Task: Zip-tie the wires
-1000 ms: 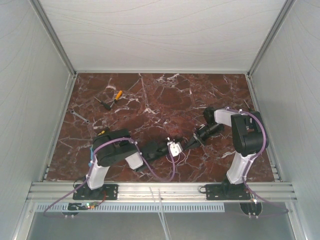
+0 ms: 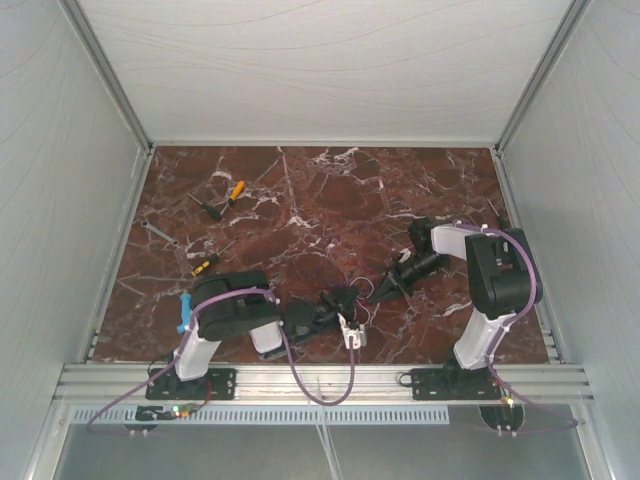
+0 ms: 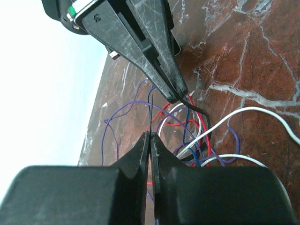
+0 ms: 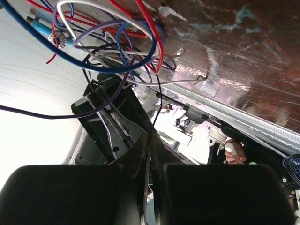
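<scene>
Red, blue, white and purple wires [image 3: 187, 126] lie in a loose tangle on the marbled table. A black zip tie [image 3: 199, 110] runs from the tips of my right gripper into the wires; that gripper is shut on it. In the right wrist view the black zip tie [image 4: 160, 93] stretches from the fingertips up to the wires [image 4: 122, 42]. My left gripper is shut at the near side of the bundle, and a thin dark strip [image 3: 151, 110] sticks up from its tips. Where the tie closes round the wires is hidden.
Orange-handled tools [image 2: 236, 190], a yellow-handled screwdriver [image 2: 204, 265] and a wrench [image 2: 158, 233] lie at the left of the table. A blue object [image 2: 185, 310] sits beside the left arm. The back and middle are mostly clear.
The left arm has swung and turned toward the front edge, uncovering the yellow-handled screwdriver. More of the wire loop shows between the grippers. The right arm has barely moved.
</scene>
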